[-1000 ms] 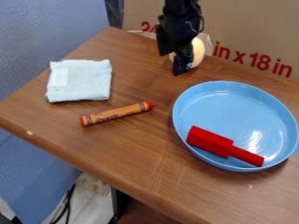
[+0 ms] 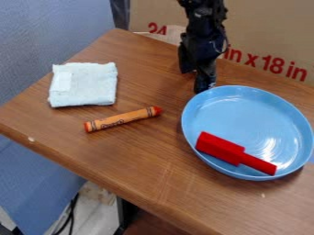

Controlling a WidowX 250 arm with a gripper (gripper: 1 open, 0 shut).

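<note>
The black gripper (image 2: 200, 66) hangs at the back of the table, just behind the blue plate, its fingertips low near the tabletop; whether it is open or shut is unclear. A red object with a handle (image 2: 223, 150) lies on the blue plate (image 2: 252, 115) at the right. An orange crayon (image 2: 123, 118) lies left of the plate. A folded white cloth (image 2: 83, 84) lies at the left.
A cardboard backdrop (image 2: 270, 32) stands behind the table. The wooden tabletop (image 2: 123, 165) is clear in front of the crayon. The table's left edge borders a blue padded surface (image 2: 37, 174).
The gripper has shifted down toward the plate's back edge. A pale round object seen behind it earlier at the back is no longer visible.
</note>
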